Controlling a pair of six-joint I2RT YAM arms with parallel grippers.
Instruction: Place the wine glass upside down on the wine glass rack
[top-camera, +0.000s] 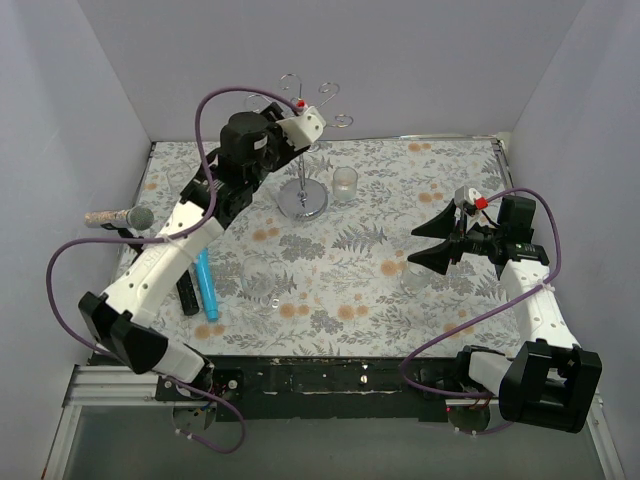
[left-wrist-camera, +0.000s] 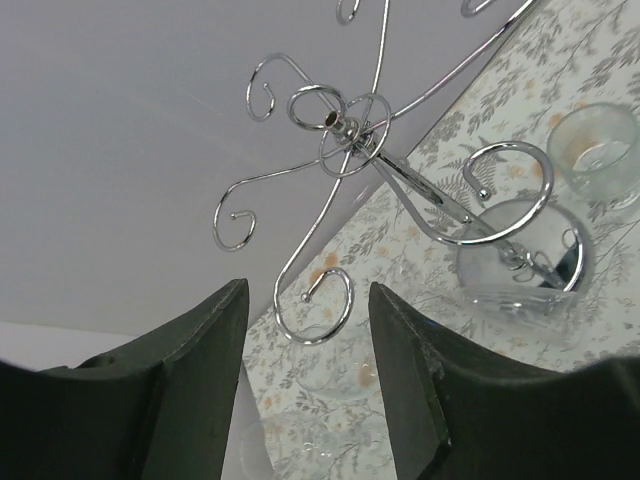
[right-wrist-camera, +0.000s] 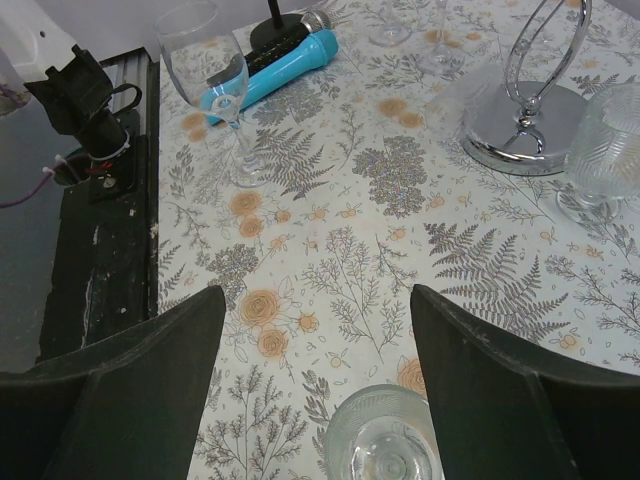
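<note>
The chrome wine glass rack (top-camera: 302, 200) stands at the back centre. My left gripper (top-camera: 285, 130) is over its upper arms; in the left wrist view its fingers (left-wrist-camera: 165, 390) are apart below a curled hook, with wine glasses faint behind and below. A glass (left-wrist-camera: 520, 305) appears tilted near the rack's base in that view; whether it hangs is unclear. My right gripper (top-camera: 440, 240) stands open at the right, a tumbler (right-wrist-camera: 380, 440) below it. A stemmed wine glass (right-wrist-camera: 205, 70) stands at the upper left in the right wrist view.
A small glass (top-camera: 344, 182) stands right of the rack. A blue microphone (top-camera: 206, 285), a dark one and a stand occupy the left side. The table's centre and back right are mostly clear.
</note>
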